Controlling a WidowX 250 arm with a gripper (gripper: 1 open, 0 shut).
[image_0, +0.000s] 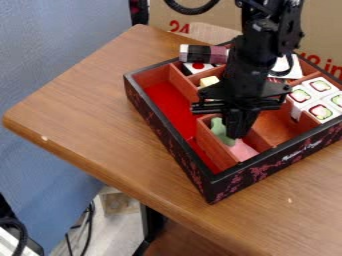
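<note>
The black gripper (238, 126) is lowered into a dark patterned box (198, 172) with red compartments, over a compartment holding a pale green piece (222, 135) and a pink piece (242, 151). Its fingertips are at the green piece; whether they are open or shut on it is hard to tell. A pale yellow piece (207, 82) lies in a compartment behind the gripper. White blocks with red and green centres sit at the right of the box.
The wooden table (94, 110) is clear to the left of the box. Small dark and pink blocks (193, 53) sit at the box's back edge. A cardboard box (306, 35) stands behind.
</note>
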